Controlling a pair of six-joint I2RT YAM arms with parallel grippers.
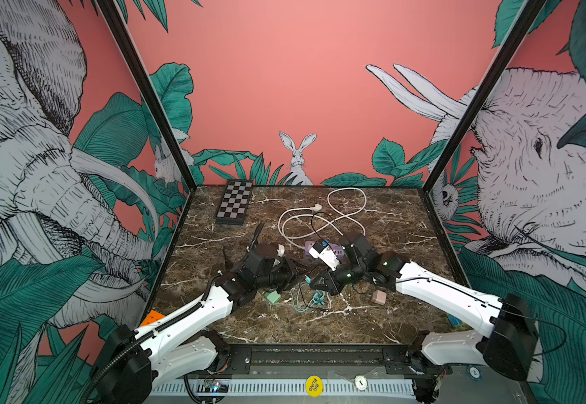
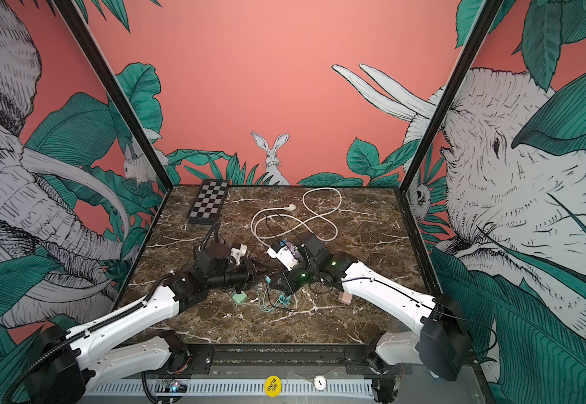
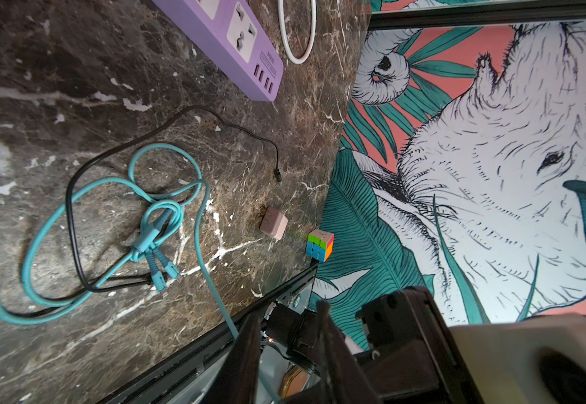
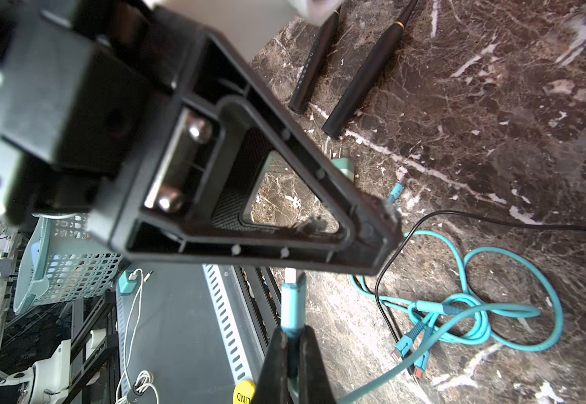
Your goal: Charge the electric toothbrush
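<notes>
My right gripper is shut on a teal cable, whose connector point(image 4: 293, 303) stands up from the fingertips. My left gripper point(image 1: 301, 272) is close beside it, part open; its big black finger point(image 4: 367, 235) hangs just beyond that connector in the right wrist view, not seen holding it. More teal cable point(image 4: 521, 309) lies coiled on the table with a black cable point(image 3: 70, 222). Two dark pen-like handles point(image 4: 367, 77), possibly toothbrushes, lie behind my left gripper. A pink charger cube point(image 3: 272, 222) and a green block point(image 1: 272, 296) lie nearby.
A purple power strip point(image 3: 259, 74) with a white cord point(image 1: 363, 202) lies toward the back. A checkered board point(image 1: 234, 202) sits at the back left, and a Rubik's cube point(image 3: 319, 245) by the right edge. The back right is mostly clear.
</notes>
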